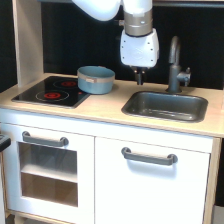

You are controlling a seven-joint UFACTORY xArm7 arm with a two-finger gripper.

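A blue-grey pot (96, 81) rests on the toy kitchen's counter, at the right edge of the black stovetop (50, 91). To the pot's right, my gripper (139, 77) points down, apart from the pot and close to the back left of the sink (166, 104). Its dark fingers are too small to show whether they are open or shut. No object can be made out between them.
Behind the sink a dark faucet (177, 70) rises to the right of my gripper. Bare wooden counter (95, 112) lies in front of the pot. Below are a glazed oven door (50, 165) and a white cabinet door (150, 185).
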